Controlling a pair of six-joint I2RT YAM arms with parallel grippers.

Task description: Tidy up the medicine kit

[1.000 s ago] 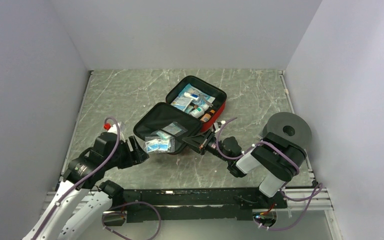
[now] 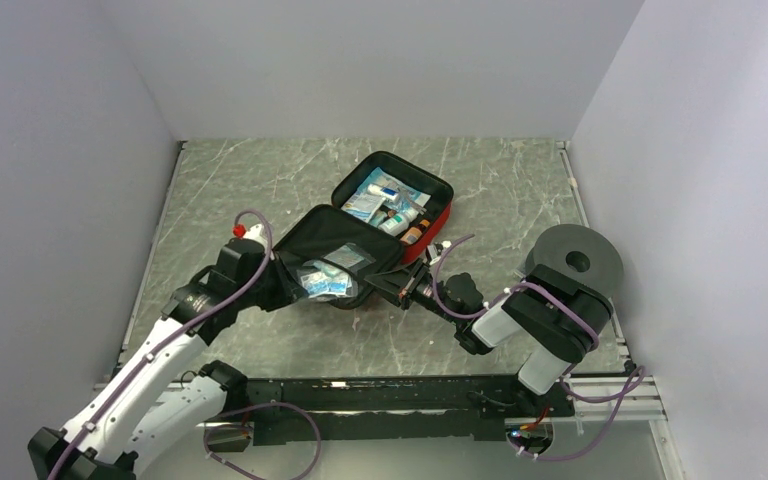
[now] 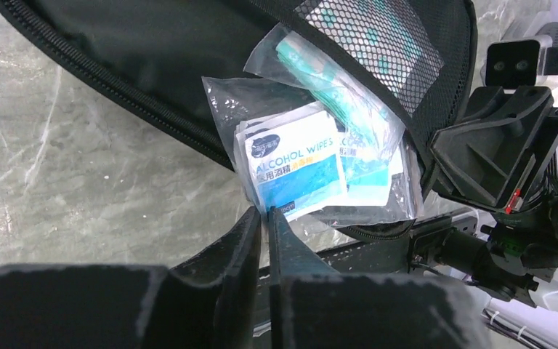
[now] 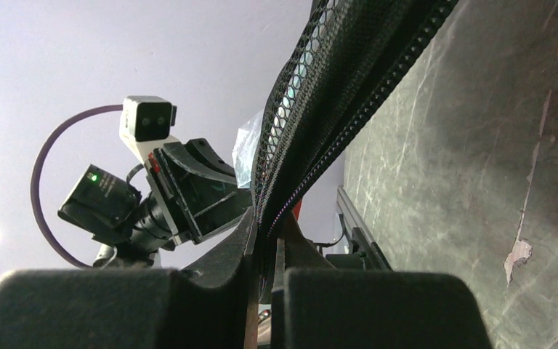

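The medicine kit lies open, its black lid [image 2: 300, 235] toward the front. A clear bag of blue-and-white alcohol wipes [image 3: 294, 163] sticks out of the lid's mesh pocket [image 3: 421, 80], overhanging the lid's edge. My left gripper is shut on that bag's near corner. Beside it, a small clear bag with teal packets [image 3: 316, 73] lies partly under the mesh, one end outside the pocket. On the other side, my right gripper is shut on the black mesh pocket edge [image 4: 298, 138], lifting it somewhat.
The red kit base [image 2: 442, 218] behind the lid holds bottles, a tube and packets. A dark grey roll [image 2: 572, 250] stands at the right, by the right arm. Bare grey tabletop [image 2: 230, 180] surrounds the kit, widest at the left and right.
My left gripper has moved right and toward the lid, and is now shut on the wipes bag's corner. That bag is now bunched and shifted slightly. The right gripper keeps its hold, almost still.
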